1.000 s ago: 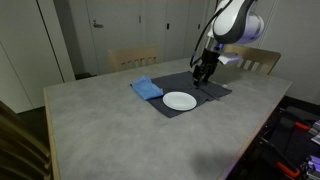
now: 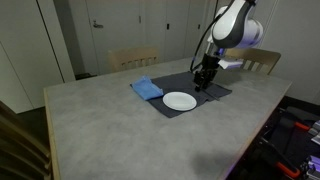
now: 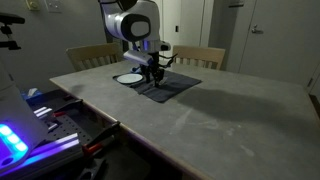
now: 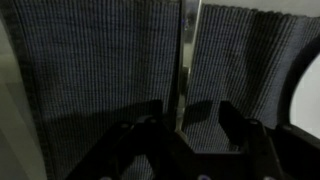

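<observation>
In the wrist view, a thin shiny metal utensil [image 4: 187,60] lies lengthwise on a dark ribbed placemat [image 4: 95,60]. Its lower end reaches down between the two dark fingers of my gripper, which stand apart on either side of it. Space shows between the utensil and each finger, so the gripper is open around it. What kind of utensil it is cannot be told. From outside, my gripper [image 2: 201,89] is low over the right part of the placemat, beside a white plate [image 2: 180,101].
A folded blue cloth [image 2: 147,88] lies at the left of the placemat. The white plate's edge [image 4: 308,105] shows at the right in the wrist view. Chairs [image 3: 201,59] stand behind the table. Much of the pale tabletop [image 2: 110,125] is bare.
Across the exterior frames the arm stays over the same part of the placemat, but has moved down toward it. The plate and blue cloth have not moved.
</observation>
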